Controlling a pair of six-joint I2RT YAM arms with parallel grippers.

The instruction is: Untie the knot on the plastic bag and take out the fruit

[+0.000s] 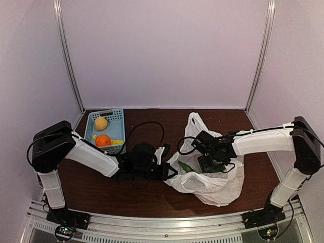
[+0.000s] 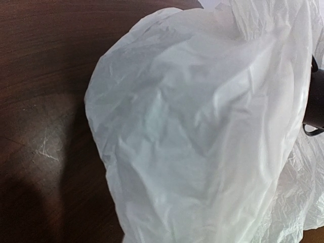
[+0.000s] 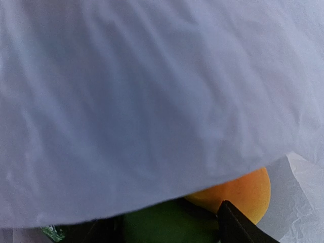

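Observation:
The white plastic bag [image 1: 217, 190] lies open on the table, its knot not visible. At its left rim my left gripper [image 1: 173, 173] is shut on the thin film, which fills much of the left wrist view; the fingers are hidden there. My right gripper [image 1: 211, 166] reaches down inside the bag. In the right wrist view its fingers [image 3: 234, 225] stand apart, one on each side of a dark green item [image 3: 169, 223]; whether they touch it I cannot tell. An orange fruit [image 3: 250, 195] sits beside it, partly covered by bag film. Another green piece [image 1: 186, 166] shows near the left rim.
A blue basket [image 1: 116, 115] at the back left contains a pale yellow round fruit [image 1: 101, 123], an orange [image 1: 103, 140] and a yellow item [image 1: 117, 142]. Bare table [image 1: 126, 200] extends in front of the left arm.

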